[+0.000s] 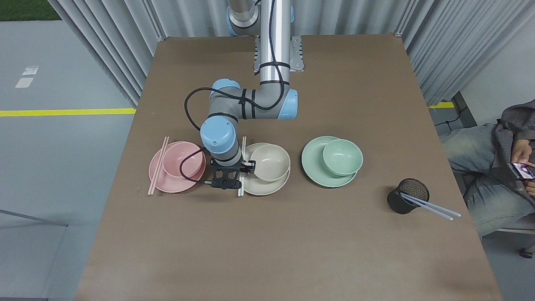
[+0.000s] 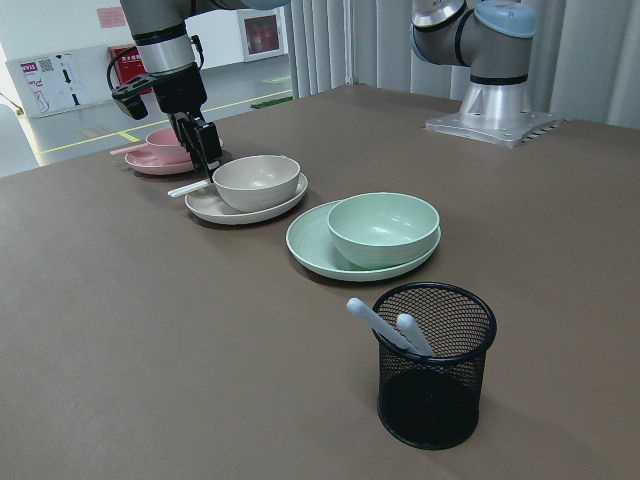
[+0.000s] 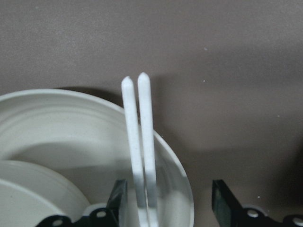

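Note:
My gripper is low over the white chopsticks (image 3: 147, 132), which rest across the edge of the white plate (image 3: 75, 123) beside the white bowl (image 3: 33, 194). In the wrist view its fingers stand open on either side of the chopsticks, apart from them. In the left view the gripper reaches down at the far edge of the white bowl (image 2: 255, 182), and its tips are partly hidden.
Pink chopsticks (image 1: 156, 170) lie on a pink plate with bowl (image 1: 181, 155) at left. A green bowl (image 1: 343, 156) on its plate is at right, and a black mesh cup (image 1: 401, 200) holds light blue chopsticks. The front table area is clear.

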